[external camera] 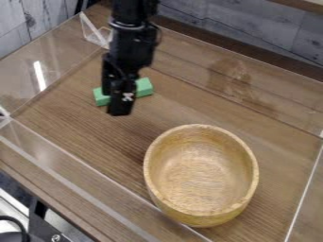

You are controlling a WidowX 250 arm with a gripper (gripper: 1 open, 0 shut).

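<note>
My gripper (121, 91) hangs in the upper left of the camera view, its black fingers pointing down over a green block (139, 87), partly hidden behind them. Whether the fingers are apart or closed on the block is unclear. The green block lies on the wooden table. A large wooden bowl (199, 175) sits at the lower right.
The bare table (240, 85) is clear to the right and in the near left. A clear plastic triangular bracket (101, 28) stands at the back left. Table edges run along the back and the lower left.
</note>
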